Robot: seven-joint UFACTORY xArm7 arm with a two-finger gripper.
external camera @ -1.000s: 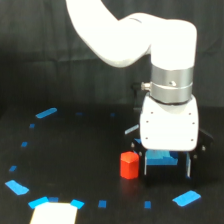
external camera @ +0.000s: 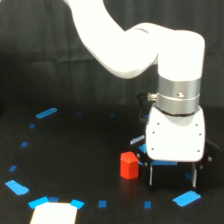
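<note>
A small red block (external camera: 129, 165) rests on the dark table in the camera view, near the middle. To its right is my gripper (external camera: 173, 184), pointing down with its two fingers well apart. A blue object (external camera: 163, 163) shows as a strip just under the white hand, and another bit of blue appears at the hand's left edge. The hand hides most of it, so its shape and exact distance from the fingers cannot be told. Nothing is visibly clasped.
Blue tape pieces (external camera: 17, 187) mark the black table at the left, with another tape piece (external camera: 187, 198) at the lower right. A pale object (external camera: 54, 213) cuts into the bottom left edge. The left half of the table is mostly clear.
My gripper has shifted slightly right and lower in the picture, now covering more of the blue object. The red block has stayed in place.
</note>
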